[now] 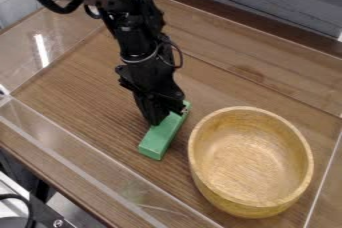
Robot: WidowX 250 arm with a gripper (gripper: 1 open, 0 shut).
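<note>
A green rectangular block (163, 136) lies on the wooden tabletop, left of a pale yellow oval bowl (251, 160). My black gripper (158, 108) is lowered at the block's upper end, touching or very close to it. Its fingertips are dark and overlap, so whether anything is between them cannot be seen.
The bowl fills the lower right of the table. Bare wood (67, 92) lies to the left and behind. A transparent rail runs along the near left edge, and a grey panel (254, 2) stands at the back.
</note>
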